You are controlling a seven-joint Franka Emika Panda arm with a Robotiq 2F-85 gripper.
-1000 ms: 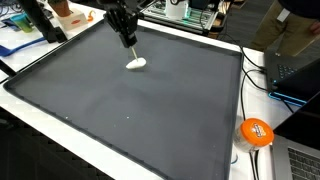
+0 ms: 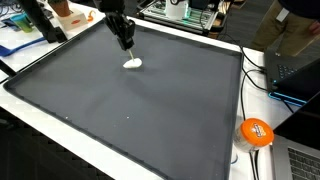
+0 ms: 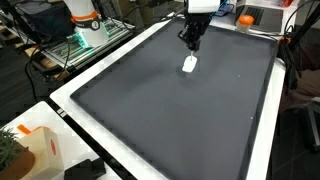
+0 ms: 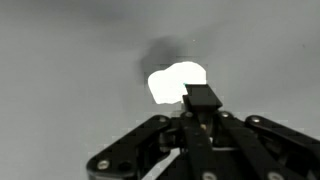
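A white spoon-like thing hangs head down from my gripper. The gripper is shut on its thin handle. In exterior view 2 the white head is just below the gripper. In the wrist view the head shows beyond the dark fingertips of the gripper, which hide most of the handle. A soft shadow lies on the grey surface beside the head. Whether the head touches that surface, I cannot tell.
The dark grey tabletop is clear around the spoon-like thing. An orange-lidded container stands by the right edge, near a laptop. Tools and boxes crowd the far left.
The gripper and the white thing have moved slightly left in exterior view 1 over the last second. The grip looks the same, and the rest of the table is unchanged.
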